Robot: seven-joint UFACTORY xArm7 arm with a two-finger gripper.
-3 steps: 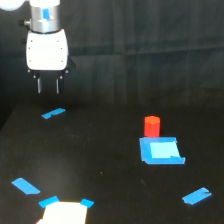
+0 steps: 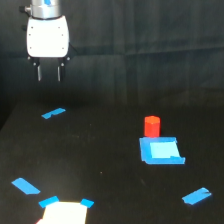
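Observation:
My gripper (image 2: 49,73) hangs high at the upper left, well above the black table, its two thin fingers apart with nothing between them. To the right, a small red block (image 2: 152,126) stands upright at the back edge of a blue-taped square (image 2: 145,151). Inside that tape outline lies a pale light-blue patch (image 2: 164,150). The block is far from the gripper, lower and to the right.
A pale, cream-coloured object (image 2: 65,214) is cut off by the bottom edge. Blue tape strips mark the table at the back left (image 2: 54,113), front left (image 2: 26,186) and front right (image 2: 197,196). The table's middle is clear.
My gripper has risen a little and stays over the left side. The red block and the taped square have not moved.

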